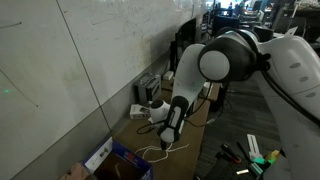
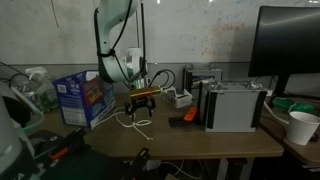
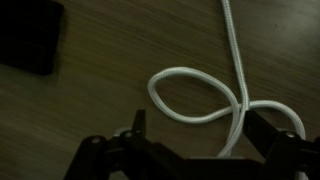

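Observation:
A white rope [image 3: 186, 72] lies on the brown wooden table in a loose loop, its strands crossing near the right finger in the wrist view. In exterior view 2 the same rope [image 2: 137, 124] is on the table below and in front of the arm. My gripper is open above it, with its two dark fingers wide apart. Part of the loop shows between them, and the right finger [image 3: 258, 130] overlaps the crossing strands in the picture. Whether either finger touches the rope cannot be told. In exterior view 1, the rope [image 1: 150, 151] shows beside the arm's lower end.
A blue box [image 2: 72, 100] stands left of the rope. To the right are a red-and-black object [image 2: 185, 119], a grey box-shaped unit [image 2: 232, 107] and a white cup [image 2: 300, 127]. A black object [image 3: 28, 35] lies at the wrist view's upper left. Bare table lies around the rope.

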